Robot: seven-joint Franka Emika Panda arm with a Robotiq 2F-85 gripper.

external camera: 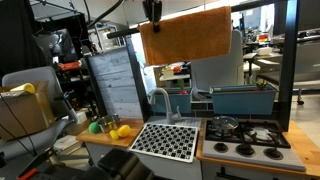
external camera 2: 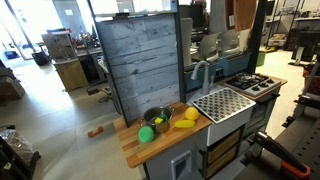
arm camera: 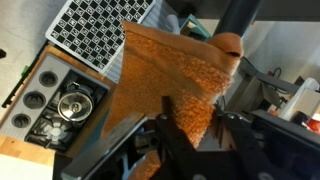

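An orange towel (external camera: 188, 36) is spread out high up at the top of exterior view 1, above the sink and counter. My gripper (external camera: 153, 14) comes down from above at the towel's left part, shut on the cloth. In the wrist view the towel (arm camera: 165, 75) fills the middle, running from the gripper's dark fingers up to a dark bar (arm camera: 238, 18), where a fold of cloth lies over the bar's end. Only a bit of the towel (external camera 2: 240, 12) shows in exterior view 2. The exact grip point is hidden by cloth and shadow.
Below are a white drying grid (external camera: 166, 141) by the tap (external camera: 162, 100), and a stove (external camera: 252, 144) with a pot (external camera: 226, 124). Yellow items, a metal pot and a round green thing (external camera 2: 147, 134) sit on the left counter. A dark upright post (external camera: 288, 65) stands at the right.
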